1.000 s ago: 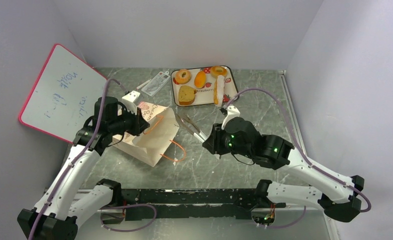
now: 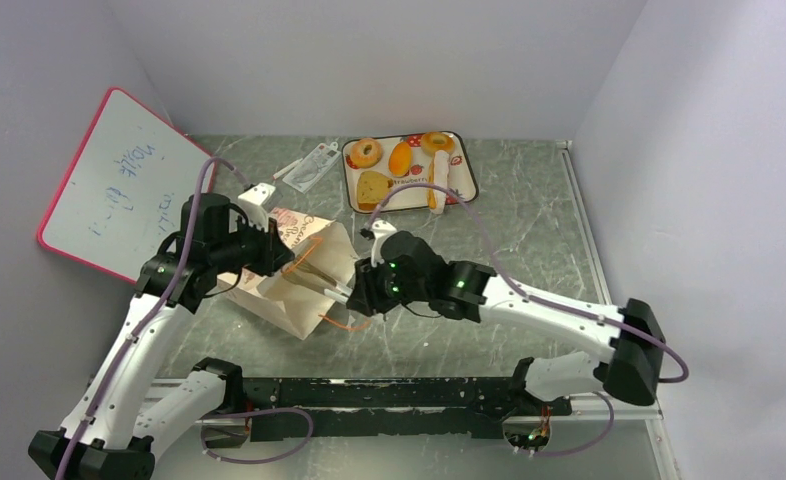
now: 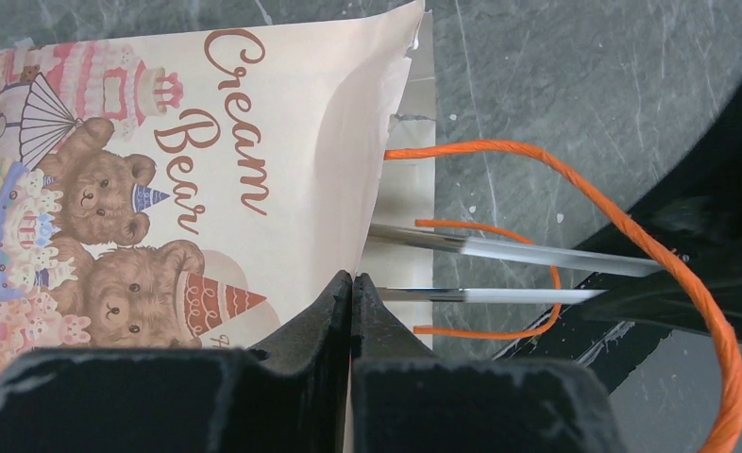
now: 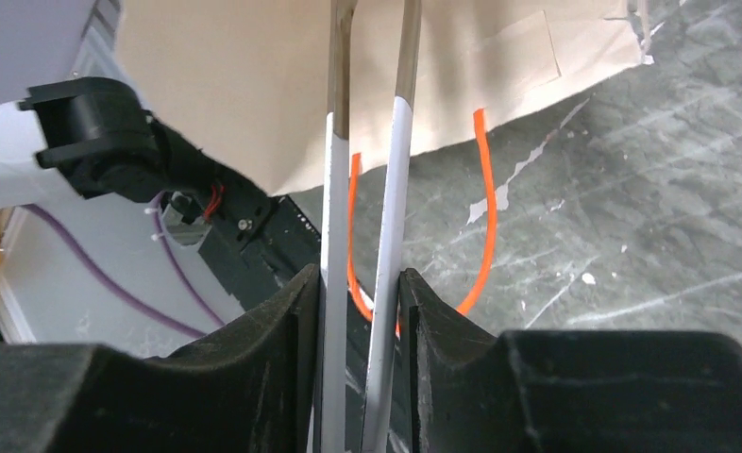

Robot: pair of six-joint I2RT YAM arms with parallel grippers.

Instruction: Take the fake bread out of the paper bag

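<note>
The paper bag [image 2: 294, 300] lies on its side with orange handles, printed "Cream Bear" [image 3: 235, 123] in the left wrist view. My left gripper is shut on the bag's top edge. My right gripper [image 2: 344, 295] holds long tong-like metal strips whose tips reach into the bag's mouth; in the right wrist view the two strips [image 4: 387, 245] stand close together, slightly apart, tips inside the bag. No bread inside the bag is visible; the interior is largely hidden.
A tray [image 2: 369, 207] with several fake breads lies at the back. A whiteboard [image 2: 119, 190] leans at the left; cards [image 2: 311, 168] lie by the tray. The table's right part [image 2: 529, 220] is clear.
My right gripper has moved left, carrying the metal strips into the bag's mouth, and they are closer together. My left gripper has barely moved.
</note>
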